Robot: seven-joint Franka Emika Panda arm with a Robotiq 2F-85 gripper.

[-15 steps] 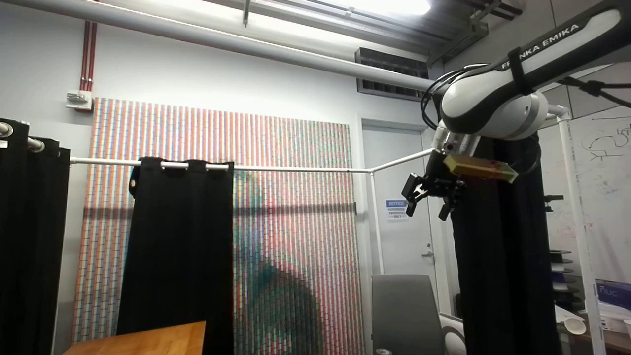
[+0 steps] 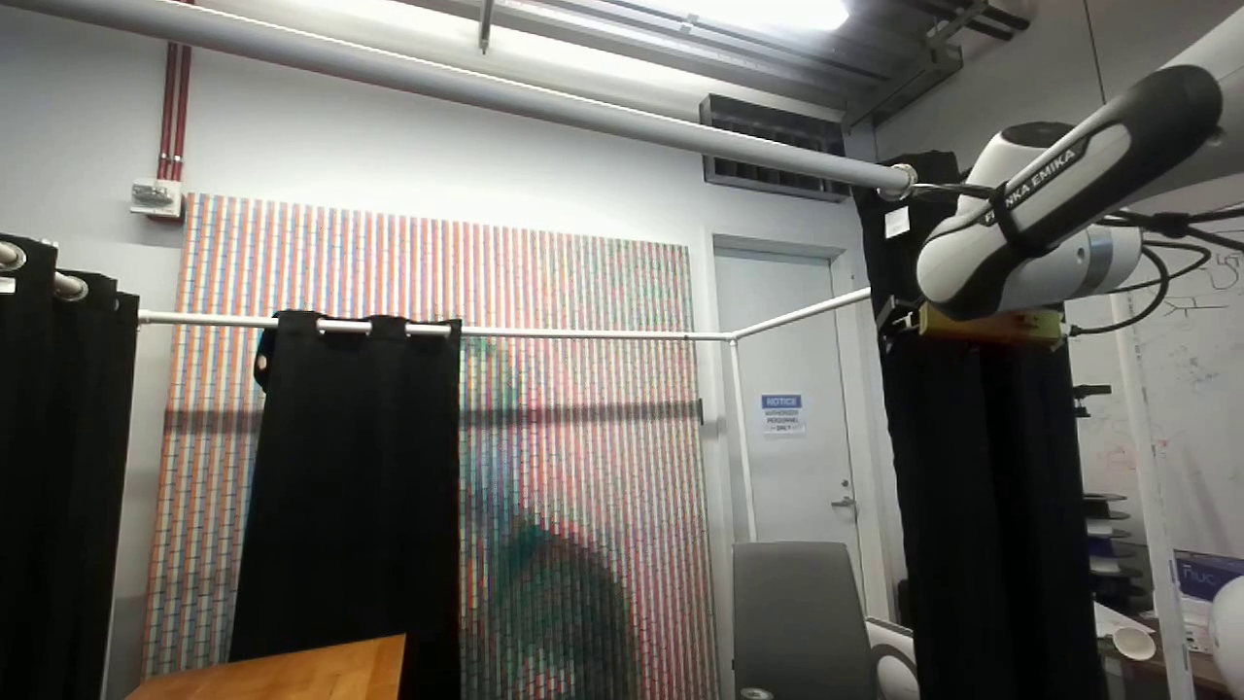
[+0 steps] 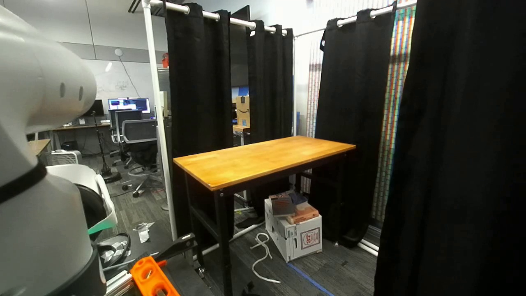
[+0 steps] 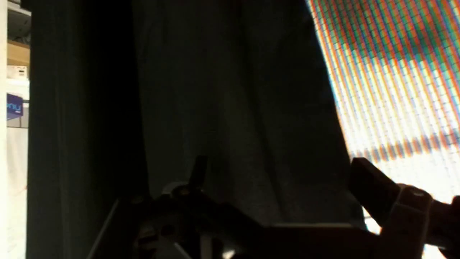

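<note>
My gripper is open in the wrist view, its two dark fingers spread wide apart with nothing between them. One finger stands at the lower middle, the other at the lower right against a bright patterned panel. Beyond the gap hangs a black curtain [image 4: 241, 86], dim and filling most of that view. At the upper right of exterior view 1, the white and black arm [image 2: 1050, 210] is folded in front of a black curtain, and the fingers are hard to make out there. The wooden table [image 3: 266, 158] has a bare top.
Under the table, a white box [image 3: 298, 239] with smaller packages on top rests on the floor beside a white rope [image 3: 261, 251]. Black curtains hang around the table. A grey chair [image 2: 799, 618] stands near the door [image 2: 776, 303]. An orange part [image 3: 153, 276] lies by the arm's base.
The arm has drawn back to the right in exterior view 1, and its hand has turned. The gripper's spread fingers, clear against the door before, have left that spot.
</note>
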